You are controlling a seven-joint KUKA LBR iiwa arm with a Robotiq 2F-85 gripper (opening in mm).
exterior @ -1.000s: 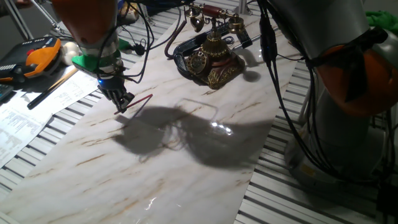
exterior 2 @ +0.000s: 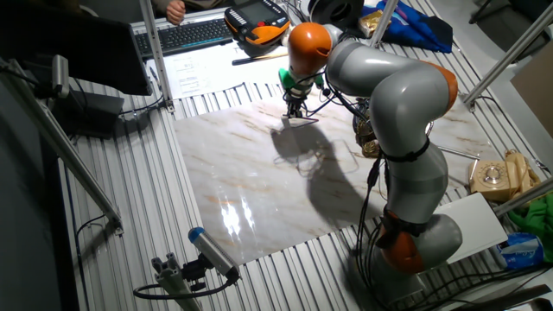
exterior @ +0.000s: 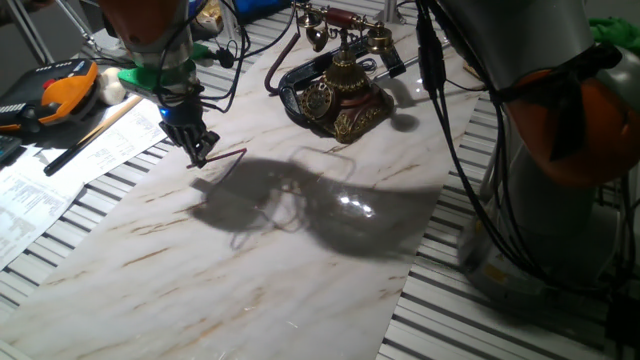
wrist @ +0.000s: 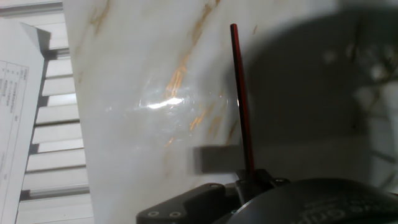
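Observation:
A thin red-and-black pencil (wrist: 240, 93) is clamped in my gripper; in the wrist view it points away from the fingers, up the picture. In exterior view 1 my gripper (exterior: 206, 158) hangs over the far left part of the marbled board, and the pencil (exterior: 228, 158) sticks out to both sides of the fingers. The pencil's shadow falls on the board below, apart from it. From above, the gripper (exterior 2: 295, 112) is near the board's far edge, and the pencil is barely visible there.
An ornate antique telephone (exterior: 345, 100) stands at the back of the marbled board (exterior: 200, 300). Papers (exterior: 110, 150), a dark stick (exterior: 82, 145) and an orange-black device (exterior: 48, 95) lie left of it. A beige telephone (exterior 2: 501, 177) is at the far right. The board's front is clear.
My gripper has risen slightly with the pencil in it, and the pencil now looks more level. The telephone and the board have stayed put.

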